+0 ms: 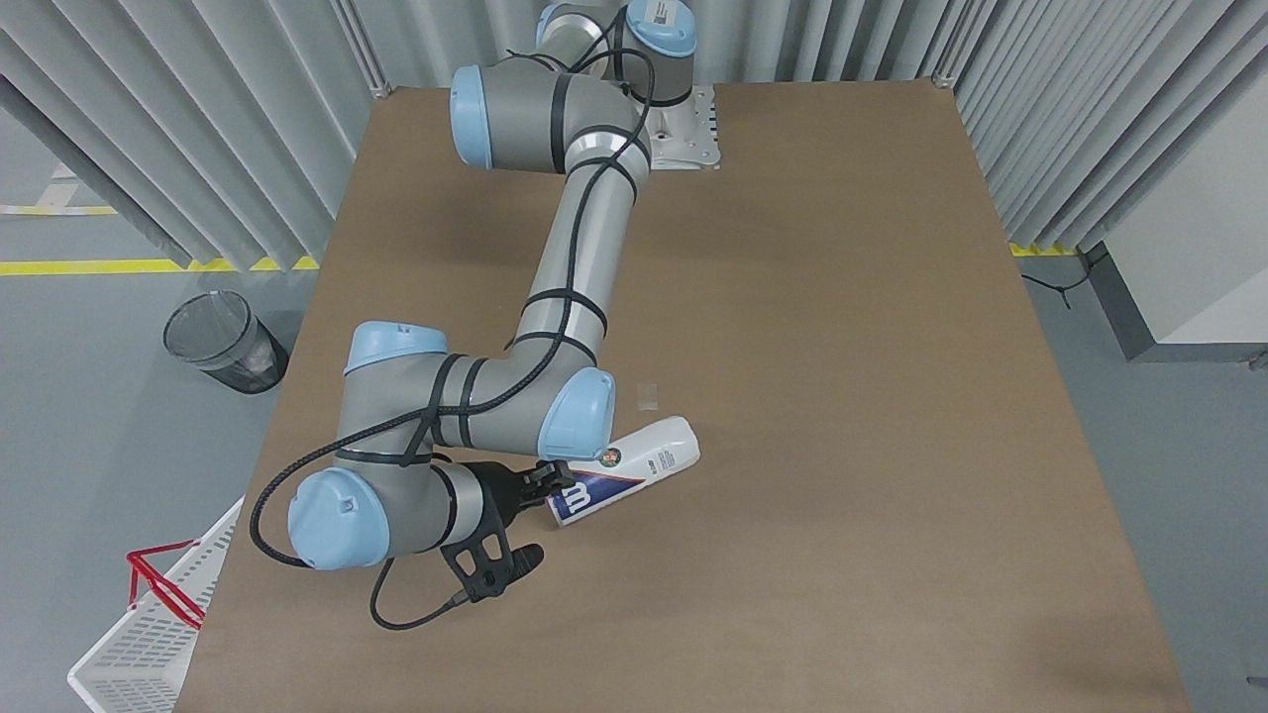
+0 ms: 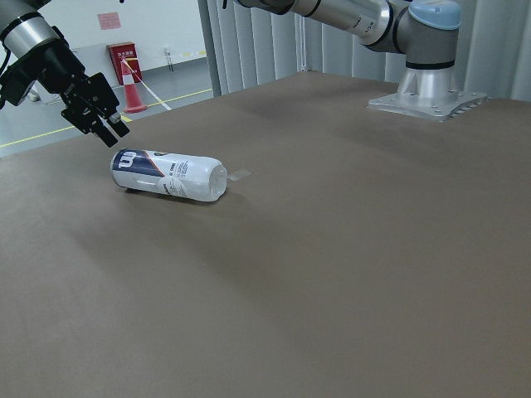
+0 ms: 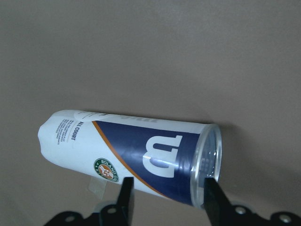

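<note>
A white tennis ball can with a blue label and clear lid lies on its side on the brown table. It also shows in the left view and fills the middle of the wrist view. My gripper hangs above and beside the can's lidded end, tilted down, fingers apart with nothing between them. In the wrist view its two black fingertips stand at the bottom, over the can's near side, one by the lid.
A small clear tape piece is on the table near the can. Off the table's left are a dark bin and a white basket with red handles. The table's right half is bare.
</note>
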